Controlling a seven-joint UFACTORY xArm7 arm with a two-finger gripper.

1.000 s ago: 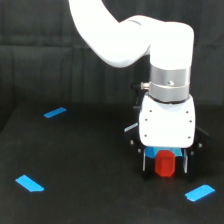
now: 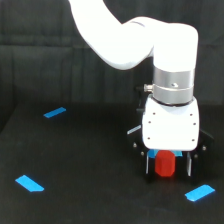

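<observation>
Below the white hand, my gripper (image 2: 167,172) points down with its thin fingers spread apart. A red object (image 2: 165,163) appears between them, with dark gaps on either side of it. Part of a blue patch (image 2: 178,153) shows just above the red object, partly hidden by the hand. Whether the fingers touch the red object's far side is hidden.
Blue strips lie on the dark table at the back left (image 2: 55,112), front left (image 2: 29,184) and front right (image 2: 200,193). A dark curtain hangs behind. The table's middle left is bare.
The hand and its fingers have shifted slightly to the right and down. The red object stays in about the same spot, and the blue strips have not moved.
</observation>
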